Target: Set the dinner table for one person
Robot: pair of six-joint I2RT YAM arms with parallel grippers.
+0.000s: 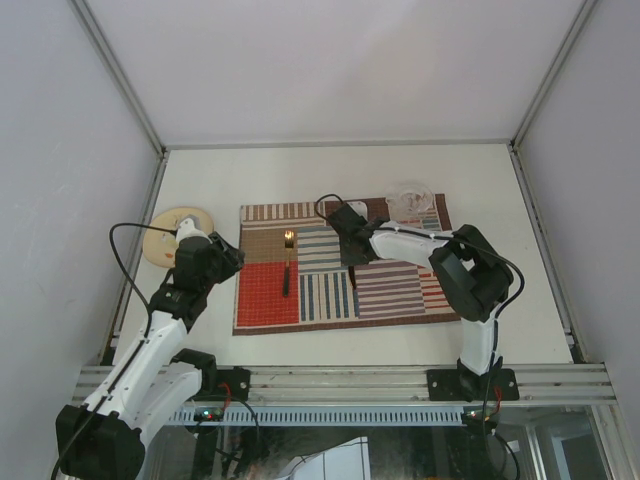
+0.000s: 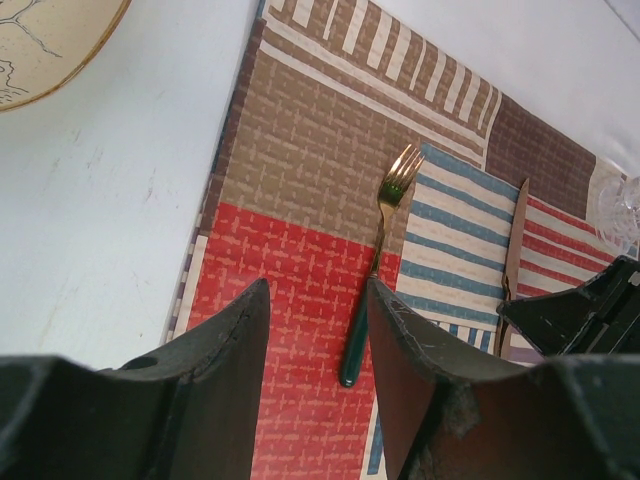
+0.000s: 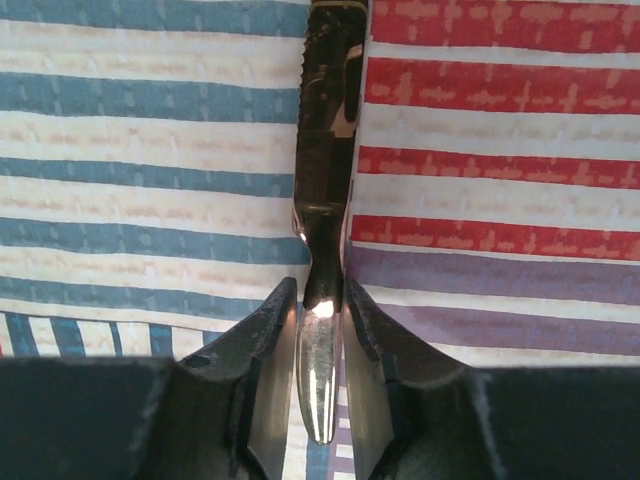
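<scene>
A gold fork with a dark green handle (image 2: 358, 330) lies upright on the left part of the patchwork placemat (image 1: 268, 300). A knife (image 3: 330, 120) lies parallel to it near the middle, between blue and red stripes. My right gripper is down at the knife, its fingers on either side of the handle; whether they touch it is hard to tell. My left gripper hangs open over the mat's left side, holding nothing. A cream plate (image 2: 40, 45) sits on the table left of the mat, partly behind my left arm in the top view.
A clear glass object (image 1: 409, 197) stands at the mat's back right. The white table (image 1: 330, 170) has free room behind and right of the mat. Walls and metal rails border it.
</scene>
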